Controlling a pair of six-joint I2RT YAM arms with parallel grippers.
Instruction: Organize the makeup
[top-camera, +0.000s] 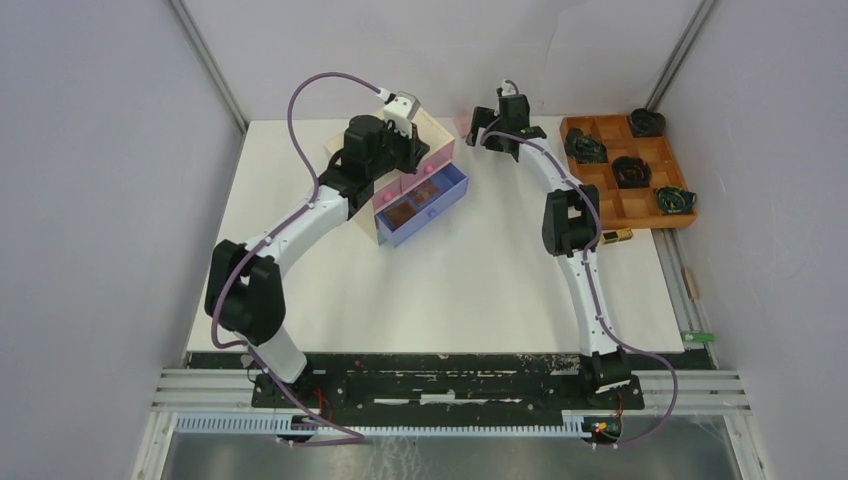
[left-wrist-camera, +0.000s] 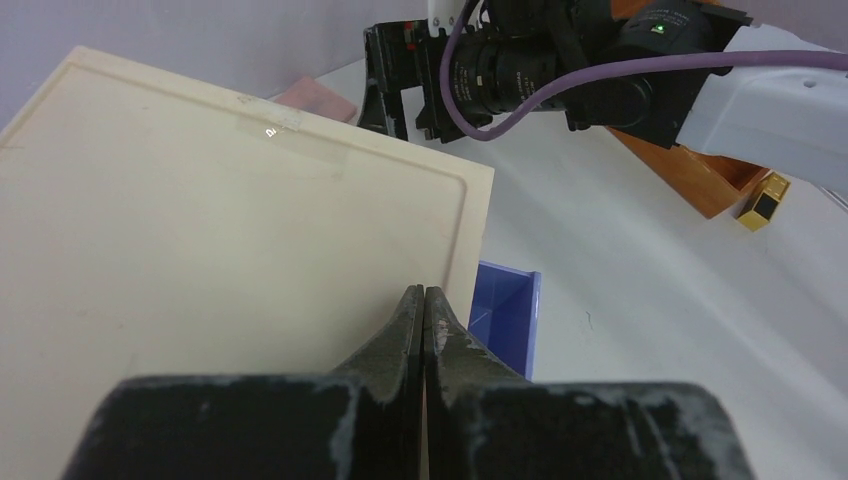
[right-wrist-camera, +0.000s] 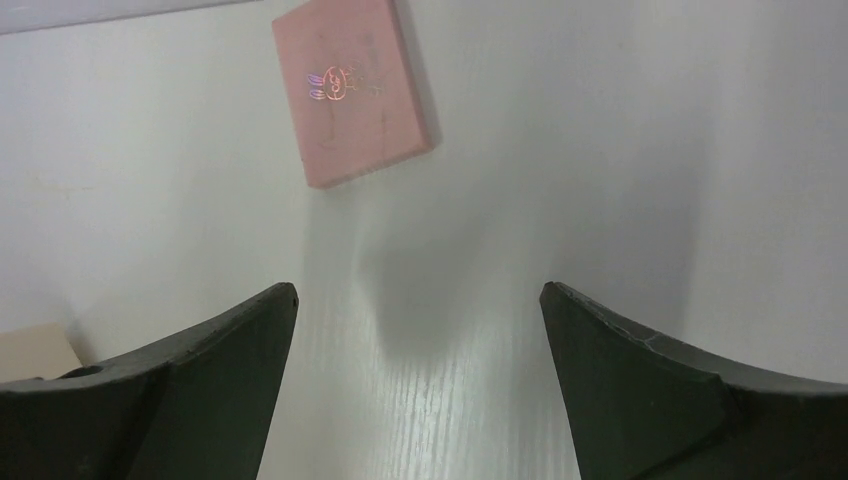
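A pink flat case (right-wrist-camera: 355, 105) with a small printed figure lies at the back of the white table, just beyond my right gripper, which is open and empty over bare surface. My left gripper is shut at the top edge of the cream drawer box (left-wrist-camera: 230, 220); what is between its fingers is mostly hidden. Beneath that box, a blue drawer (top-camera: 420, 205) stands pulled out below pink drawer fronts (top-camera: 427, 170), with brown items inside.
A wooden divided tray (top-camera: 650, 208) with dark items stands at the right, a gold box (top-camera: 617, 236) beside it. The table's centre and front are clear.
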